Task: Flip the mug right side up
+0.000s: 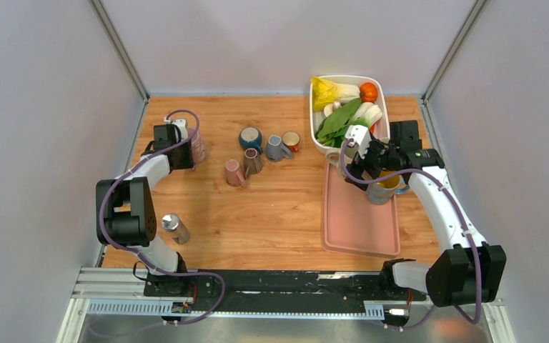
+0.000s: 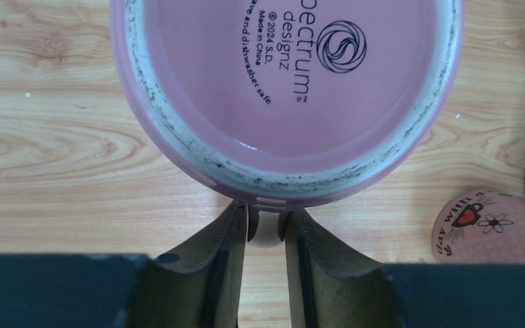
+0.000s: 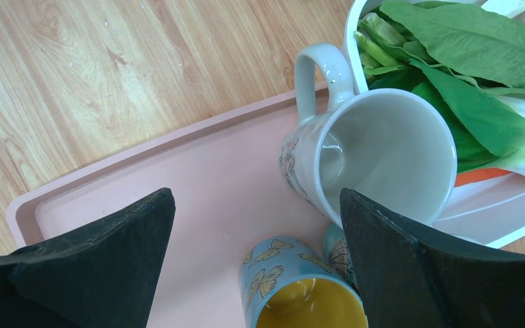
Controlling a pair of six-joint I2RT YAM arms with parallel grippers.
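Note:
The pink mug (image 1: pixel 198 148) is upside down at the left of the table. Its printed base (image 2: pixel 294 82) faces the left wrist camera. My left gripper is at the mug's handle (image 2: pixel 267 231), which shows between its narrowly spaced fingers. Whether both fingers press on it is unclear. Over the tray, my right gripper stands wide open with nothing held. A white mug (image 3: pixel 366 147) is just beyond its right finger.
Several mugs stand mid-table, including a pink one (image 1: pixel 234 173) and a blue-grey one (image 1: pixel 277 148). A metal shaker (image 1: pixel 176 229) stands front left. The pink tray (image 1: pixel 361 232) holds mugs; a vegetable bin (image 1: pixel 313 114) is behind it. The front middle is clear.

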